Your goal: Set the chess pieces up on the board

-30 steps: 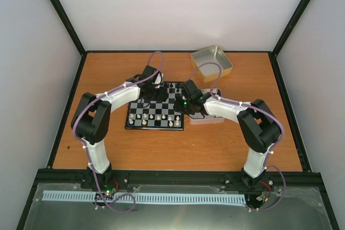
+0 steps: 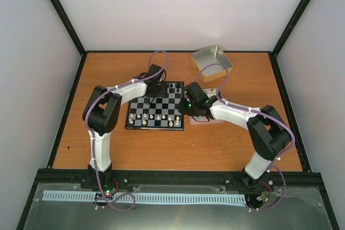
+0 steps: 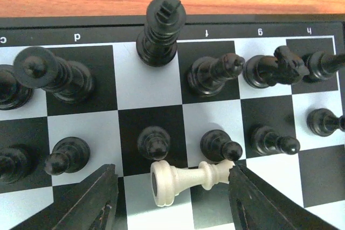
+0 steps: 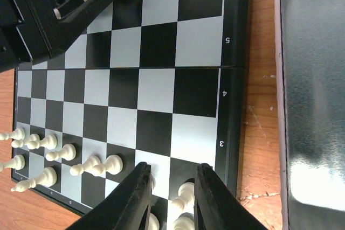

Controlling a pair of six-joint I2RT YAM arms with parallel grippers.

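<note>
The chessboard (image 2: 156,106) holds white pieces along its near side and black pieces at the far side. My left gripper is open over the far rows; between its fingers a white piece (image 3: 184,179) lies on its side below a line of black pawns (image 3: 220,145). My right gripper is above the board's right edge, fingers apart, with white pieces (image 4: 185,195) visible beneath; whether it touches one is unclear.
A pink-rimmed tray (image 4: 307,106) sits right of the board. A tan box (image 2: 215,58) stands at the back right. The table (image 2: 108,149) is clear in front.
My left arm has shifted slightly toward the back. My right arm has drawn a little to the right from where it was a second ago.
</note>
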